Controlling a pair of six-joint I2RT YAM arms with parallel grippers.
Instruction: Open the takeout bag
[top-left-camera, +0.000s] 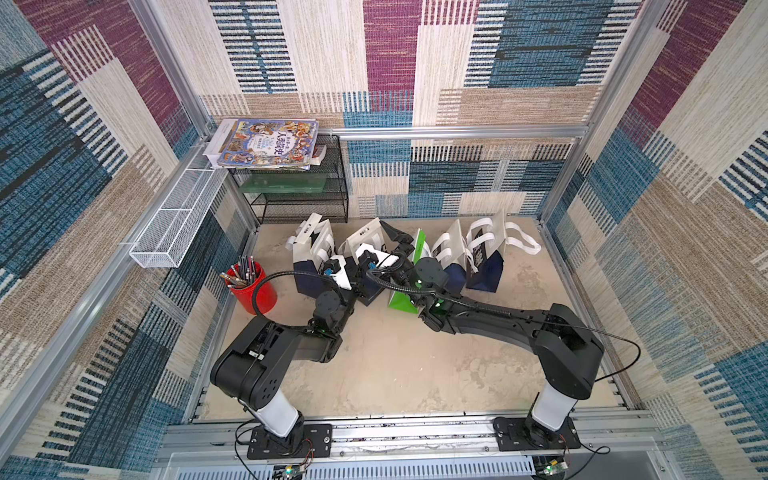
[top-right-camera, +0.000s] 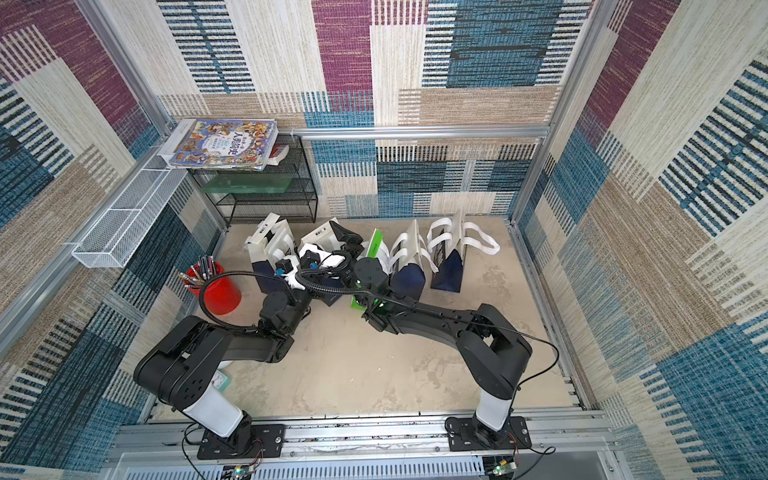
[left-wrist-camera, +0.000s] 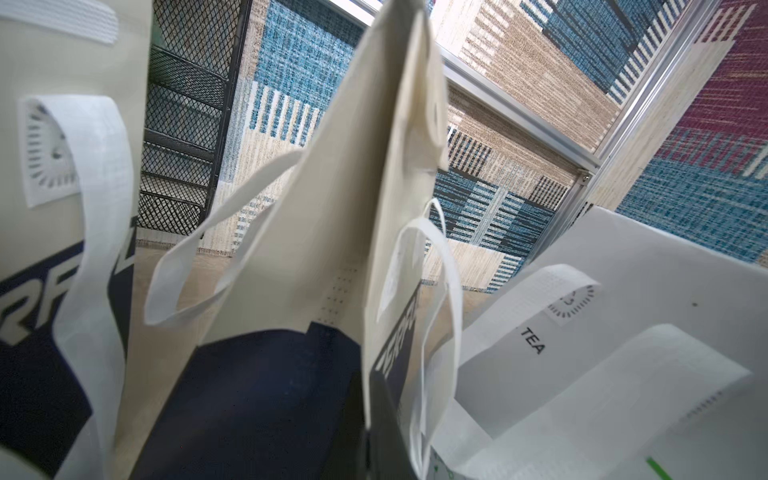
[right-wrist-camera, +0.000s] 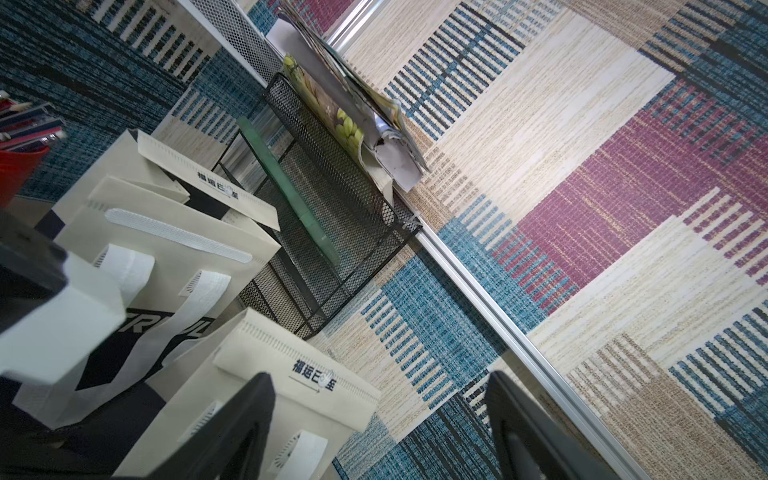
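The takeout bag (left-wrist-camera: 320, 240), cream above and navy below with white handles, stands in the middle of a row. In the left wrist view its upright edge runs down between the fingers of my left gripper, which is shut on it. Its cream top flap (right-wrist-camera: 304, 372) appears folded over in the right wrist view. My right gripper is open by the bag's top, with one finger (right-wrist-camera: 248, 424) in front of the panel and the other (right-wrist-camera: 520, 436) clear of it. The arms hide much of the bag from above.
A similar bag (top-left-camera: 308, 240) stands close on the left. To the right are a green-and-white bag (top-left-camera: 406, 302) and two more navy-bottomed bags (top-left-camera: 456, 276). A red pen cup (top-left-camera: 260, 294) is at far left. Front table (top-left-camera: 416, 368) is clear.
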